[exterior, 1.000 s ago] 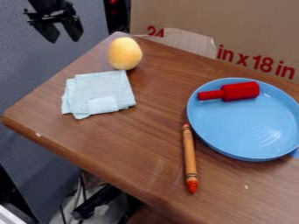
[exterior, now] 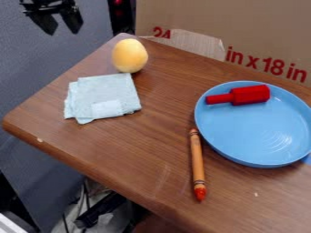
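Note:
My black gripper (exterior: 60,22) is at the top left, partly cropped by the frame edge, raised beyond the table's far-left edge with its fingers apart and nothing visible between them. To its lower right, a yellow egg-shaped object (exterior: 130,55) rests on the wooden table, and a folded pale blue cloth (exterior: 102,96) lies below that. On the right is a blue plate (exterior: 257,136) with a red cylindrical object with a narrow handle (exterior: 248,95) on it. An orange crayon (exterior: 197,167) lies just left of the plate.
A cardboard box (exterior: 231,32) stands along the back. The middle and lower left of the wooden table (exterior: 122,146) are bare. Cables and dark stand parts show below the table's left edge.
My gripper has shifted slightly up and to the left. The objects on the table have not moved.

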